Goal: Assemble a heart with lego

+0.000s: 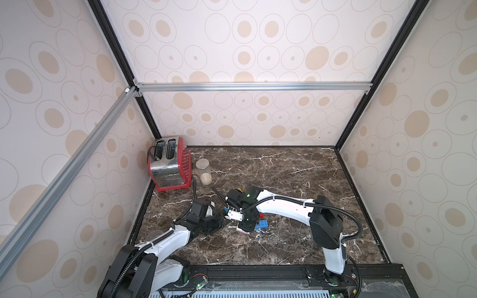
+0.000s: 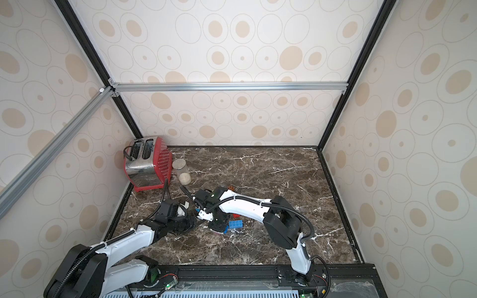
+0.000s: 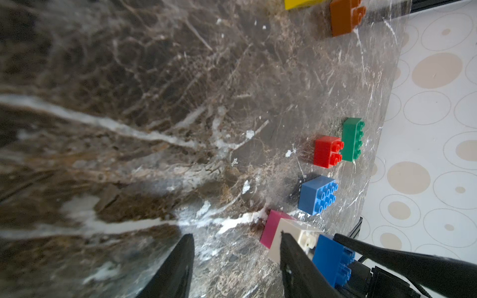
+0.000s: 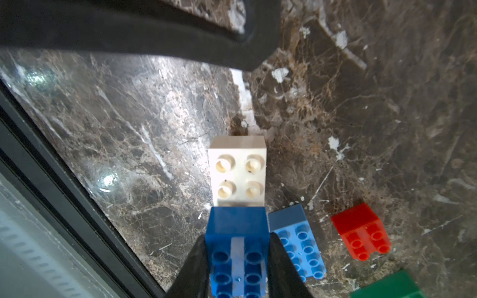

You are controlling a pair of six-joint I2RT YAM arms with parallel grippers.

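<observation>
In the right wrist view, a dark blue brick (image 4: 236, 223) sits between the fingers of my right gripper, which is shut on it. A white brick (image 4: 237, 171) lies just beyond it, studs showing. The left wrist view has that white brick (image 3: 284, 243) against a pink brick (image 3: 273, 226), with the held blue brick (image 3: 328, 258) close by; whether blue and white touch, I cannot tell. My left gripper is part open near the white and pink bricks, with one finger overlapping the white one in view and nothing gripped.
Loose bricks lie to the right: a lighter blue one (image 4: 300, 243), a red one (image 4: 360, 231) and a green one (image 4: 390, 287). Yellow (image 3: 303, 3) and orange (image 3: 345, 16) bricks sit farther off. A toaster (image 1: 171, 164) and a jar (image 1: 203, 171) stand back left; the back right is clear.
</observation>
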